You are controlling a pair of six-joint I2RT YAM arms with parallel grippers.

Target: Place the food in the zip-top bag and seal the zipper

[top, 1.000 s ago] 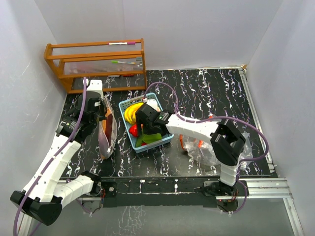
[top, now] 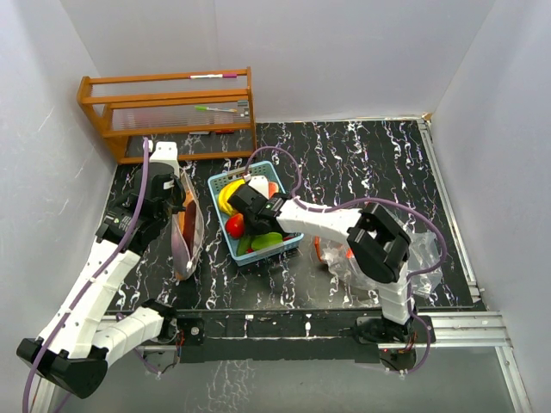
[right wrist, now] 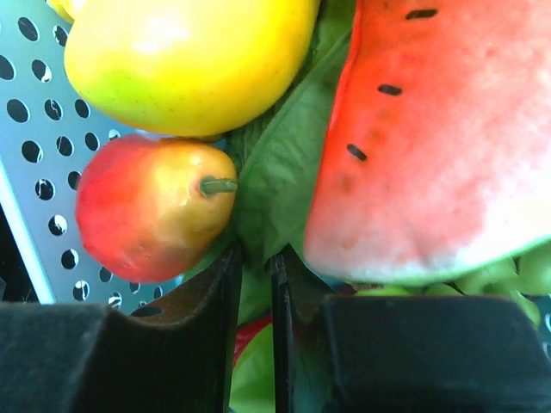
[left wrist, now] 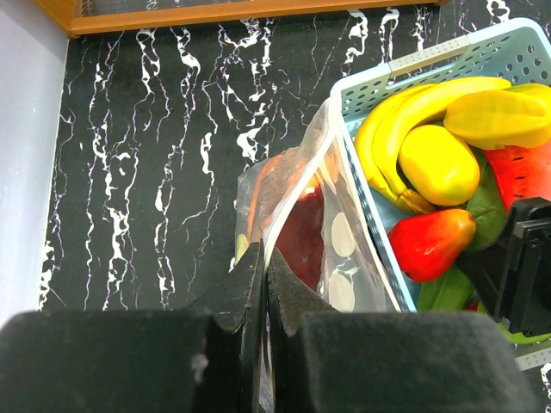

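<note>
In the left wrist view, a clear zip top bag [left wrist: 343, 237] stands with its mouth spread, some reddish-brown food [left wrist: 303, 234] inside. My left gripper is shut on the bag's rim. To the right of the bag is the blue basket [top: 219, 237], holding yellow bananas [left wrist: 398, 138], a yellow mango [left wrist: 439, 164], a red-yellow fruit [right wrist: 155, 206], a watermelon slice [right wrist: 439, 138] and green leaves [right wrist: 288, 163]. My right gripper points down into the basket beside the red-yellow fruit. Its fingers are slightly apart, with green leaf showing behind the gap; no hold on it is visible.
A wooden rack [top: 172, 99] with pens stands at the back left. Other clear bags [top: 353, 268] lie to the right, partly under the right arm. The dark marbled table [top: 344, 159] is free at the back right.
My right gripper has shifted slightly left within the basket, and its arm has swung left with it. The left arm and the bag have hardly moved.
</note>
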